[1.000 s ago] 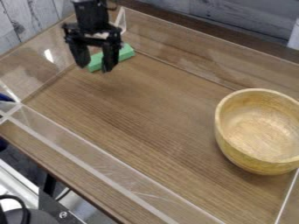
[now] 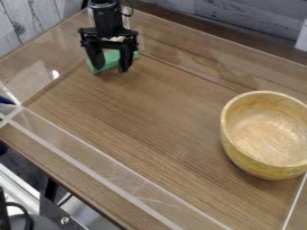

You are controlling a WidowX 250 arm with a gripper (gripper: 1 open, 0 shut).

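My gripper (image 2: 109, 56) is at the top left of the camera view, a black mechanism over a green object (image 2: 125, 56) on the wooden table (image 2: 144, 126). It hides part of that object. Its fingers are open.
A large round tan wooden bowl (image 2: 264, 135) stands at the right. The middle and front of the table are clear. Black cables or parts lie off the table's edge at the lower left.
The gripper was a little further left about a second ago; it has moved to the right over the green object.
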